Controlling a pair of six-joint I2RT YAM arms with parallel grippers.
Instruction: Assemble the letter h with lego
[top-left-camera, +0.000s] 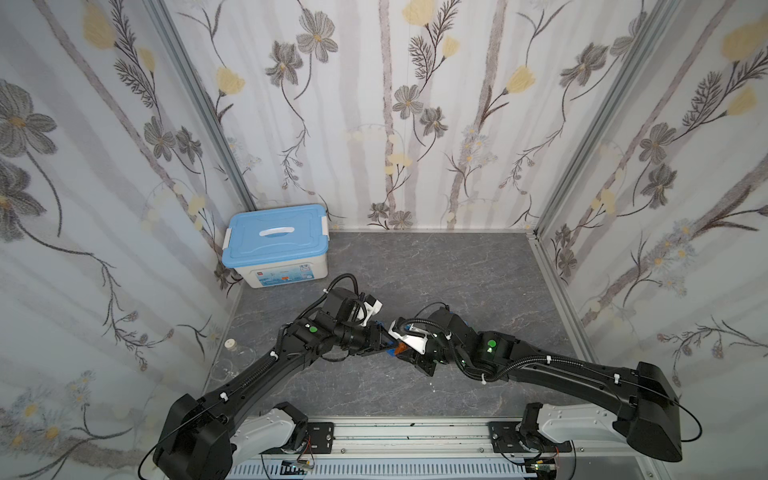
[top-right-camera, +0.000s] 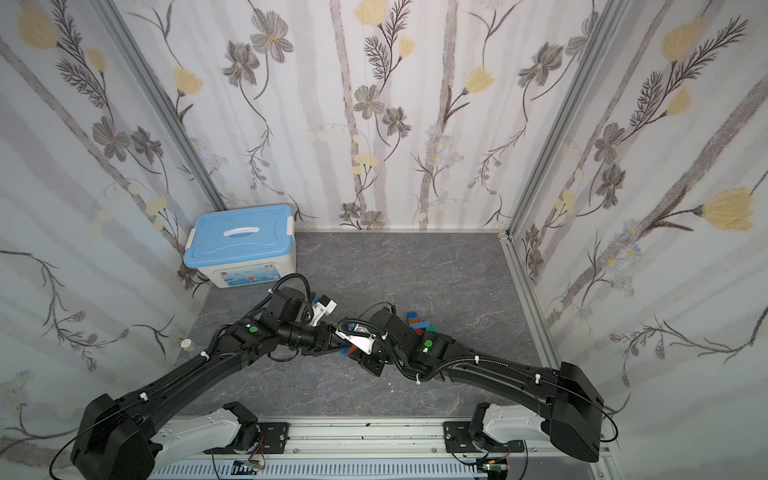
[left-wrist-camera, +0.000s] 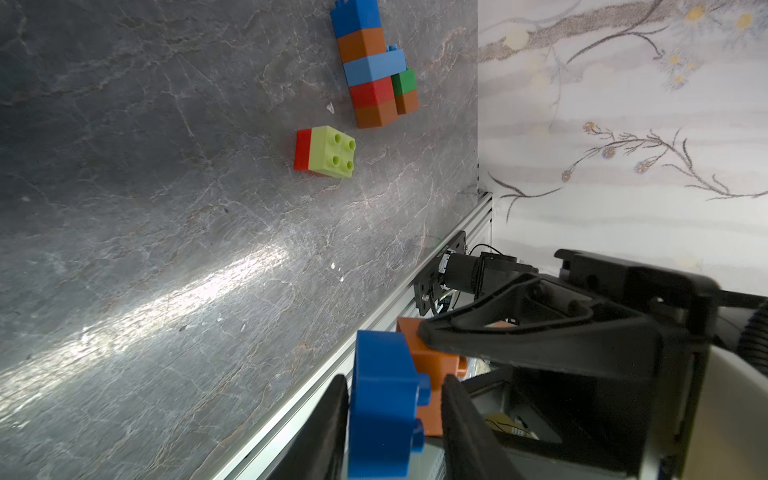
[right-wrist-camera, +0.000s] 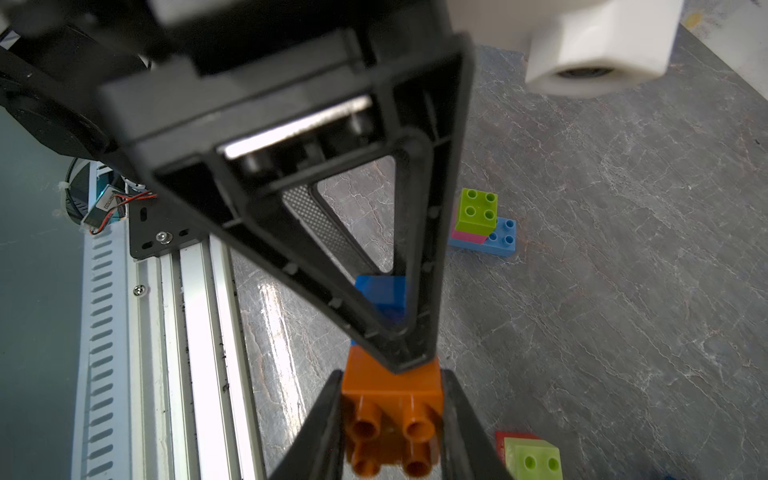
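In the left wrist view a blue brick (left-wrist-camera: 381, 400) is joined to an orange brick. My right gripper is shut on this pair at the orange end, studs facing the camera in the right wrist view. My left gripper has its fingers part open on either side of the blue brick. On the floor are a column of coloured bricks (left-wrist-camera: 368, 68) with a shorter stack beside it, a light-green-on-red piece (left-wrist-camera: 328, 152), and a lime-and-pink piece on a light blue brick (right-wrist-camera: 500, 236).
A lidded storage box (top-left-camera: 276, 240) stands at the back left. The grey floor (top-left-camera: 432, 264) is otherwise clear at the back. A metal rail (top-left-camera: 408, 424) runs along the front edge. Both arms hide much of the middle in the top views.
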